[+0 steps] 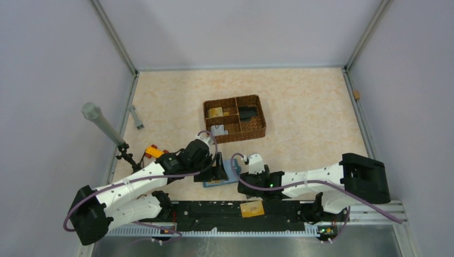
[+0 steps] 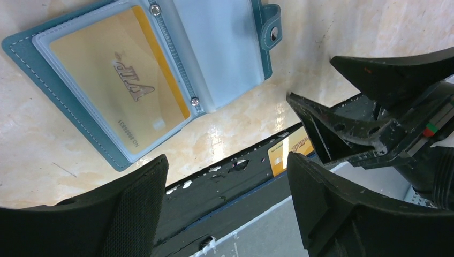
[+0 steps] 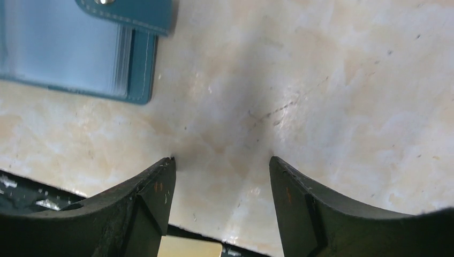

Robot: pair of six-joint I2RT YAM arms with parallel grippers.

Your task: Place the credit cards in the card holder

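The blue card holder [image 1: 231,170] lies spread open near the table's front, partly covered by my left arm. In the left wrist view its left pocket holds a gold card [image 2: 123,75]; the right flap [image 2: 222,43] shows no card. Over the holder's front side, my left gripper is open and empty. To the holder's right, my right gripper hovers above bare table, its fingers apart with nothing between them. A loose yellow card [image 1: 252,209] rests on the dark strip along the front edge; just its end shows in the right wrist view.
Behind the holder stands a brown divided basket [image 1: 235,140] containing yellow and white cards and a dark item. An orange object [image 1: 154,152] sits at the left, near a grey post [image 1: 104,124]. The table's right and back areas are clear.
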